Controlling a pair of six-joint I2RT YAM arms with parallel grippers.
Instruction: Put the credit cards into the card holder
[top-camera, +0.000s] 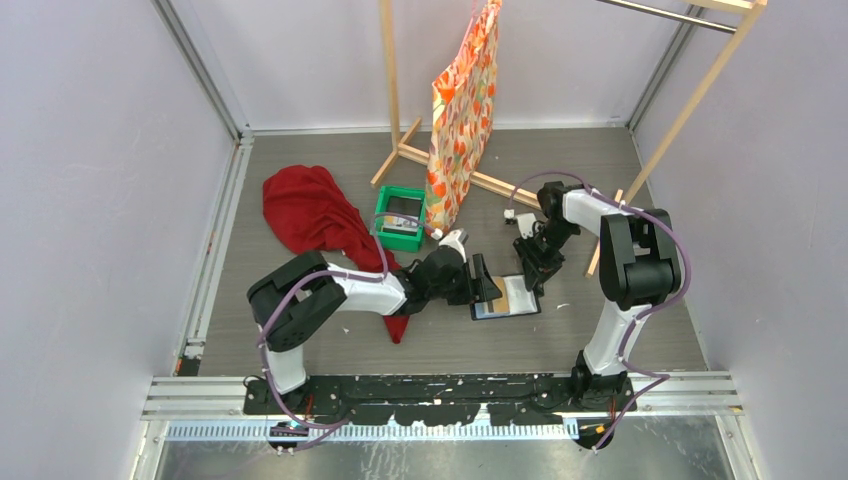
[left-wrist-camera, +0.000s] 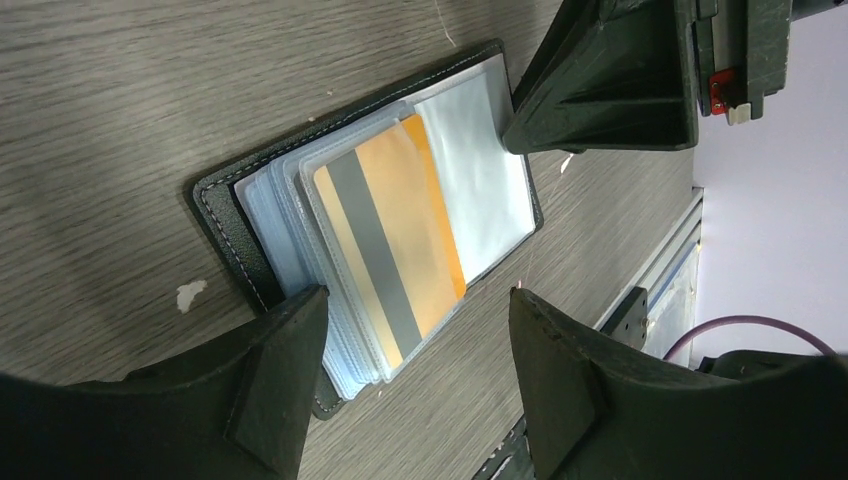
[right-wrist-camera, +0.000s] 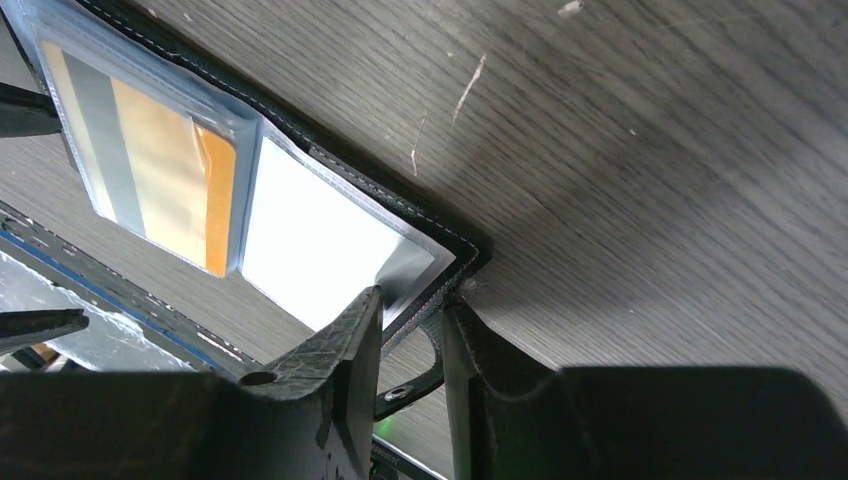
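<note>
An open black card holder (top-camera: 518, 302) with clear sleeves lies flat on the table between the two arms. A yellow-orange card with a grey stripe (left-wrist-camera: 385, 240) sits in a raised sleeve on its left half. To the right, the holder shows a white pocket (right-wrist-camera: 310, 235). My left gripper is open, its fingers spread around the near part of the sleeves. My right gripper stands partly open at the holder's right end, with the black edge passing between its fingertips; whether both touch it I cannot tell.
A green box (top-camera: 385, 210) with flat cards inside stands behind the left arm. Red cloth (top-camera: 315, 210) is spread at the left. A floral cloth (top-camera: 465, 120) hangs from a wooden frame at the back. Bare table lies in front of the holder.
</note>
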